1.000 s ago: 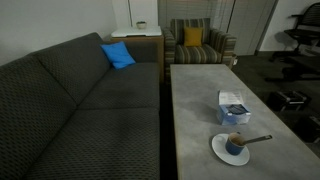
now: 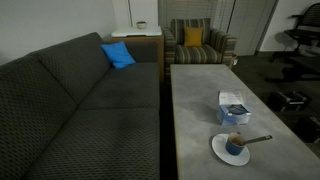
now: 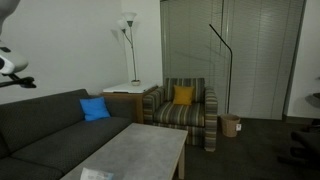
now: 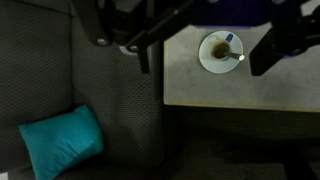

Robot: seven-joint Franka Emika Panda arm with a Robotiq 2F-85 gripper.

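A blue cup (image 2: 235, 145) stands on a white saucer (image 2: 219, 148) near the front of the grey table (image 2: 197, 105), with a spoon-like handle (image 2: 259, 139) sticking out to the right. Just behind it is a blue and white box (image 2: 231, 112), its top apparently raised. Seen from above in the wrist view, the cup (image 4: 221, 49) and saucer (image 4: 206, 58) appear in the gap between the fingers of my gripper. The gripper is open and holds nothing. In exterior view 2 only a white part of the arm (image 3: 10, 62) shows at the left edge.
A dark grey sofa (image 2: 110, 115) with a blue pillow (image 2: 118, 54) runs along the table's left side. A striped armchair (image 2: 196, 53) with a yellow pillow (image 2: 192, 36) stands at the far end. The table's far half is bare.
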